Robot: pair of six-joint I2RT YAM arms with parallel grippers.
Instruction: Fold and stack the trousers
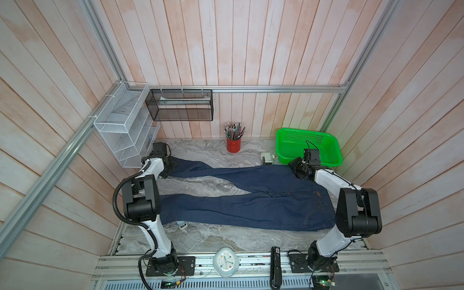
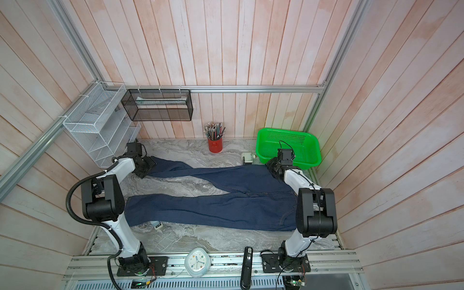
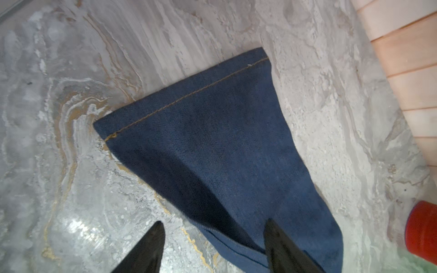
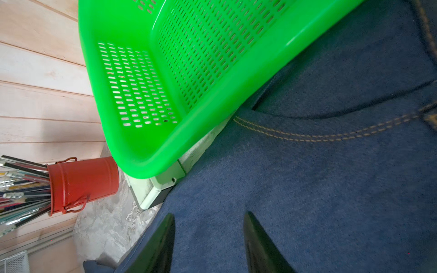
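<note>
Dark blue denim trousers (image 1: 251, 207) lie spread across the table, waist to the right and both legs reaching left. In the left wrist view the far leg's stitched hem (image 3: 182, 97) rests flat on the tabletop. My left gripper is open over the edge of that leg, its fingers apart and nothing gripped. Over the upper part of the trousers, close to the basket, stands my right gripper. Its fingers are parted above the denim, with no fold of cloth visible between them. A curved pocket seam (image 4: 318, 136) shows beyond it.
A green basket (image 1: 282, 152) stands at the back right, its rim close by my right gripper. Left of it are a small pale box (image 1: 266, 158) and a red pencil pot (image 1: 233, 146). White wire shelves (image 1: 126, 130) rise at the back left. Bare tabletop shows between the legs.
</note>
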